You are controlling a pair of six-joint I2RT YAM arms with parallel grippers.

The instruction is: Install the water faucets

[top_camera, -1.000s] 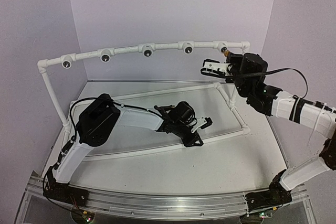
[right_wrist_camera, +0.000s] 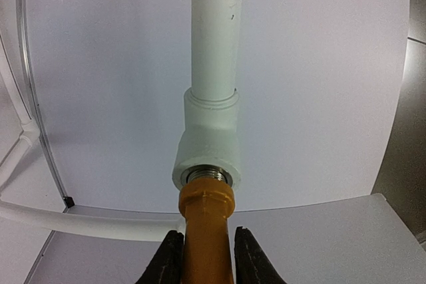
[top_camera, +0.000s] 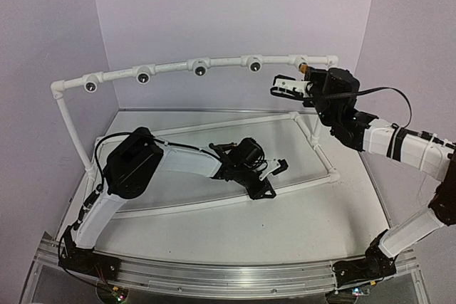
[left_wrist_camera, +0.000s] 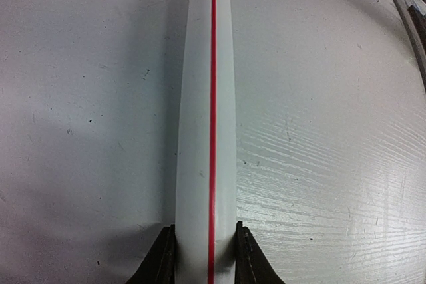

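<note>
An orange-brown faucet (right_wrist_camera: 208,231) is in my right gripper, which is shut on its body. Its end meets the threaded mouth of the rightmost white tee fitting (right_wrist_camera: 208,134); some metal thread still shows between them, and how deep it sits I cannot tell. From above, the faucet (top_camera: 303,67) shows just below the top pipe beside the right arm. Low at the front, my left gripper is shut on the white lower pipe (left_wrist_camera: 200,131) with its red stripe, one finger on each side.
Several other tee fittings along the top pipe (top_camera: 167,67) have dark open mouths, with no faucet in them. The left arm (top_camera: 187,161) lies across the lower frame. The front right of the white base (top_camera: 299,226) is clear.
The right gripper and faucet have shifted slightly up and left toward the rightmost fitting, narrowing the gap. The left arm looks still.
</note>
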